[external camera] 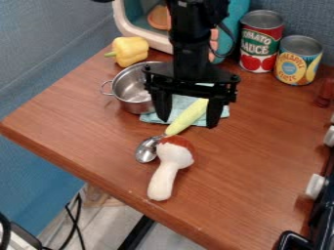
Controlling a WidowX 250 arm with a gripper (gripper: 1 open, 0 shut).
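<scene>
My black gripper (188, 109) hangs over the table's middle with its fingers spread open, above the pale yellow handle of a metal spoon, lying on a light blue cloth (217, 115). A metal spoon (146, 151) lies beside a red-and-white mushroom toy (167, 174). A steel pot (129, 90) stands to the left of the gripper, partly behind it.
A tomato sauce can (260, 47) and a yellow can (298, 63) stand at the back right. A yellow pepper (128, 52) and a teal bin (137, 21) are at the back. A black appliance (310, 225) borders the right. The table's left front is clear.
</scene>
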